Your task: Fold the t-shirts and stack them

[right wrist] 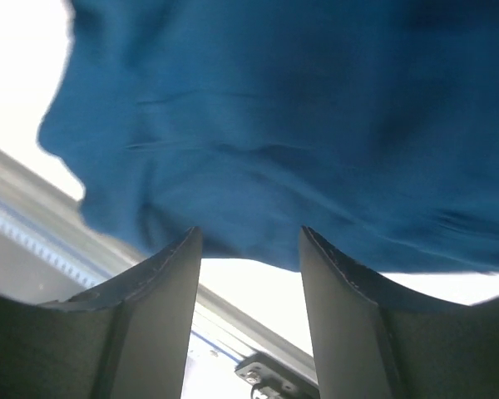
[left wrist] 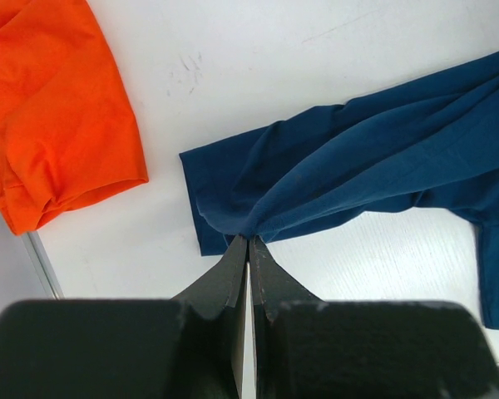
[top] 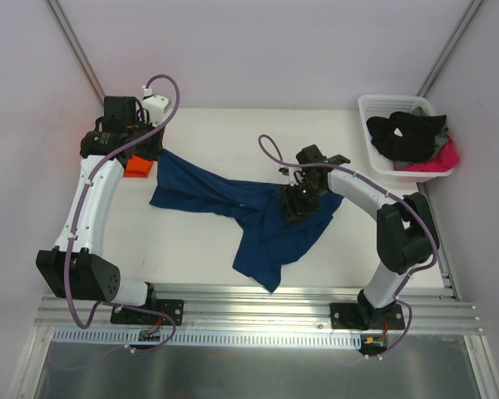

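Observation:
A navy t-shirt [top: 270, 235] is stretched in a slanting, wrinkled shape across the white table. My left gripper is shut on a pinch of its left end, which rises in a raised fold to the fingertips. Over the shirt's right portion hangs my right gripper, its fingers apart with nothing between them; the blue cloth [right wrist: 258, 158] is below and beyond the fingertips, blurred. An orange folded shirt [left wrist: 66, 116] rests on the table to the left of the navy one, partly hidden by my left arm in the top view.
A white basket [top: 387, 166] at the back right holds black, grey and red cloth [top: 407, 137]. The table [top: 208, 133] is bare behind the navy shirt and at its front left. A metal rail [top: 249, 298] runs along the front edge.

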